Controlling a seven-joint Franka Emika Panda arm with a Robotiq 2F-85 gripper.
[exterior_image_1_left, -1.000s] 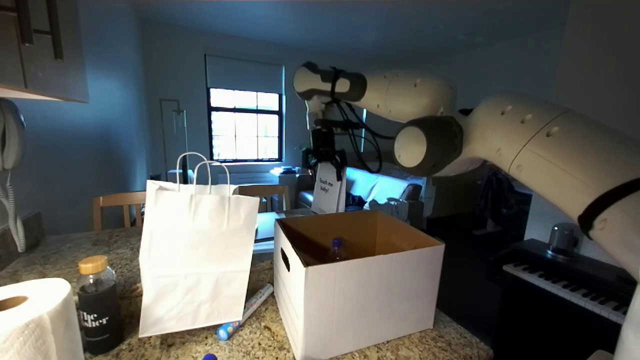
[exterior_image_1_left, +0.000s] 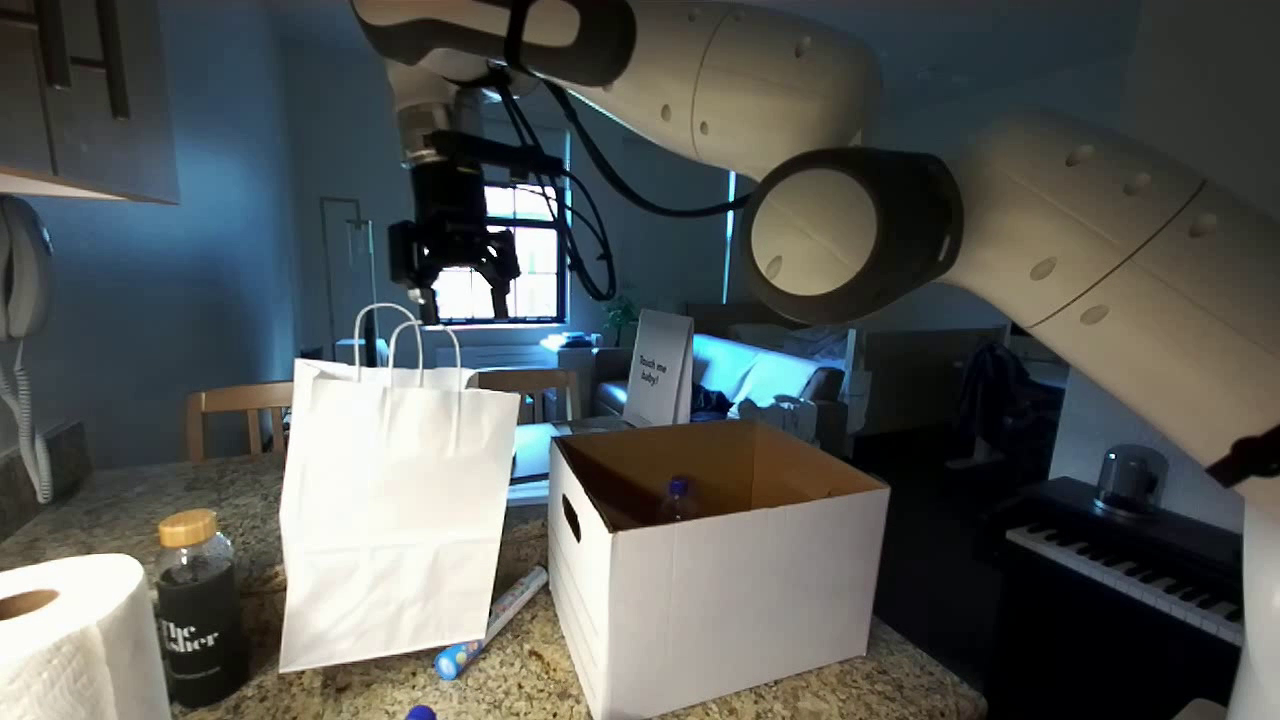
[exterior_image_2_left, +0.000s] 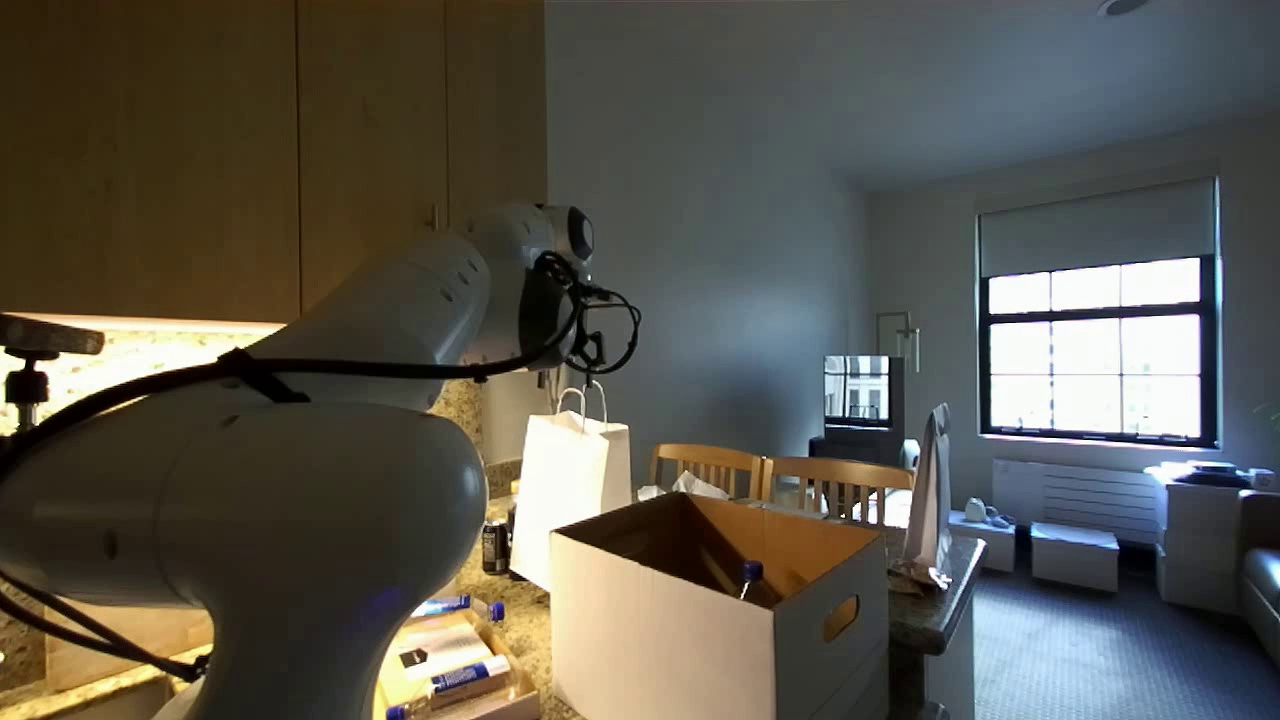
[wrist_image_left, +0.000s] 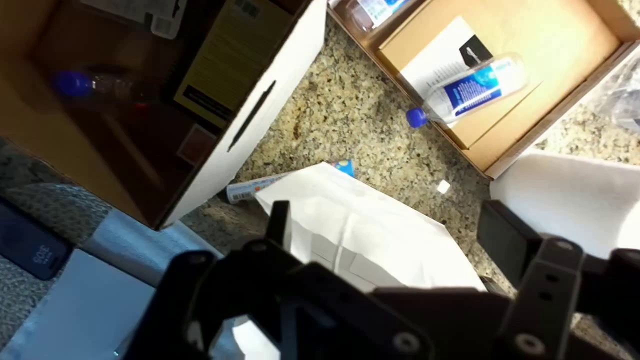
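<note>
A white paper bag (exterior_image_1_left: 402, 516) with two looped handles stands upright on the granite counter. My gripper (exterior_image_1_left: 462, 306) hangs just above those handles, open, and no object shows between its fingers. From the wrist view, the bag's white top (wrist_image_left: 366, 228) lies below and between the spread fingers. To the bag's right in exterior view 1 is a white cardboard box (exterior_image_1_left: 744, 600), open at the top, with a blue-capped bottle (exterior_image_1_left: 678, 498) inside. A blue and white tube (exterior_image_1_left: 492, 624) rests on the counter between bag and box.
A shallow cardboard tray (wrist_image_left: 540, 138) holds clear bottles, one a blue-labelled bottle (wrist_image_left: 468, 93). Left of the bag stand a dark bottle with a wooden lid (exterior_image_1_left: 198, 612) and a paper towel roll (exterior_image_1_left: 84, 648). A phone (wrist_image_left: 30, 240) lies beyond the box.
The arm has swung left in exterior view 1, from behind the box to above the bag's handles. Its gripper appears larger and higher. The bag and box stand where they were.
</note>
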